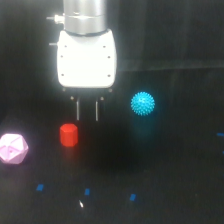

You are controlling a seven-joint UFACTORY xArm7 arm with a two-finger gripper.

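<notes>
My gripper (88, 110) points down below the white hand of the arm, its two thin fingers spread apart and only dark background between them. A small red block (69, 135), with a rounded or many-sided outline, lies just below and left of the fingertips in the picture, apart from them. To the right is a bright blue ball (143, 103) covered in small knobs. A pale pink faceted ball (13, 148) sits near the left edge. How high the fingers are above the surface I cannot tell.
Small blue marks (87, 191) dot the dark surface (165, 160) toward the front, and another blue mark (220, 134) shows at the right edge. A wide stretch at the right and front is bare.
</notes>
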